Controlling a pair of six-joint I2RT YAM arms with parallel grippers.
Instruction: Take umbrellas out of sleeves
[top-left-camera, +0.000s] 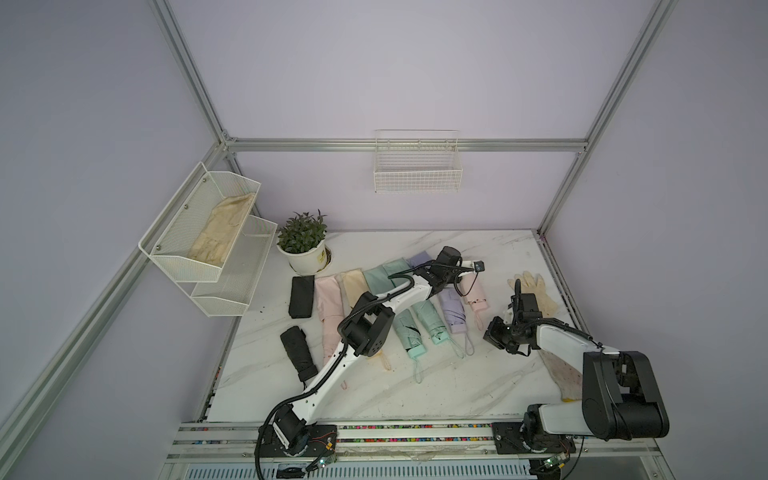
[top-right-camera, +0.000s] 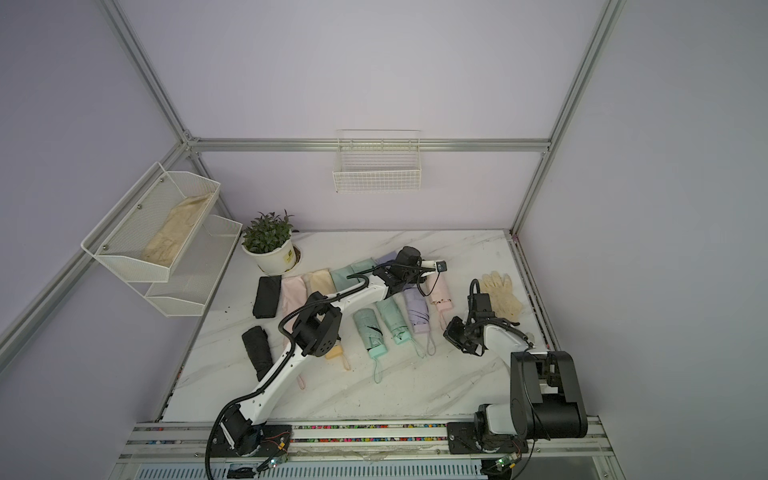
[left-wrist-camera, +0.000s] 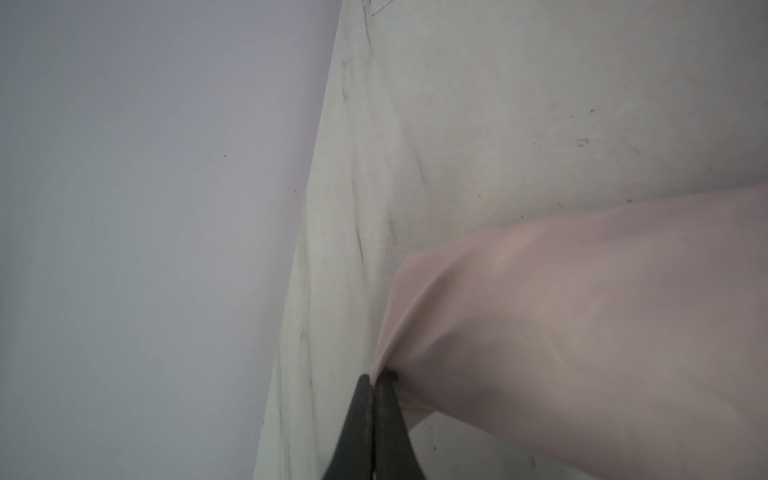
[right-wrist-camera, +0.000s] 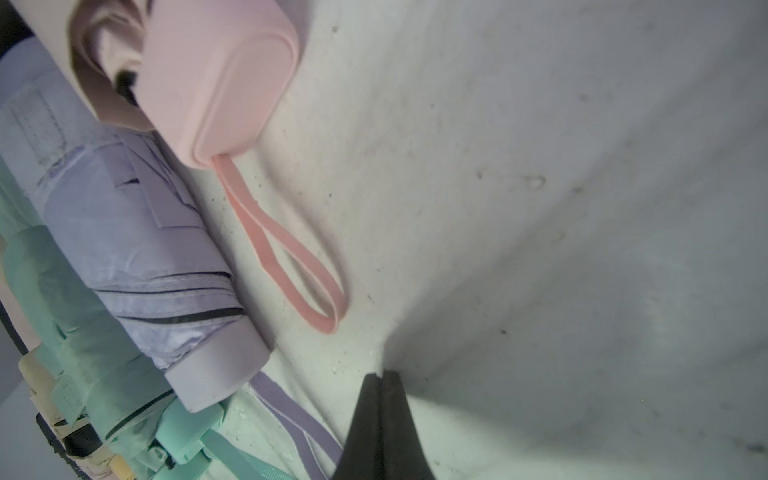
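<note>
At the right of the row lies a pink umbrella (top-left-camera: 475, 294), its far end hidden under my left arm's wrist. In the left wrist view my left gripper is shut on a bunched corner of the thin pink sleeve (left-wrist-camera: 592, 320). My right gripper is shut with nothing showing between its fingers, just off the table and apart from the pink handle (right-wrist-camera: 228, 80) and its loop. Around the umbrella's body behind that handle, the sleeve's open mouth (right-wrist-camera: 96, 64) shows, slightly blurred.
Beside it lie a purple umbrella (top-left-camera: 453, 310), mint-green ones (top-left-camera: 408, 332), a pink one (top-left-camera: 329, 310) and a black one (top-left-camera: 298, 353) with a black sleeve (top-left-camera: 301, 297). A glove (top-left-camera: 544, 294) and a potted plant (top-left-camera: 303, 240) stand near the edges. The front table is clear.
</note>
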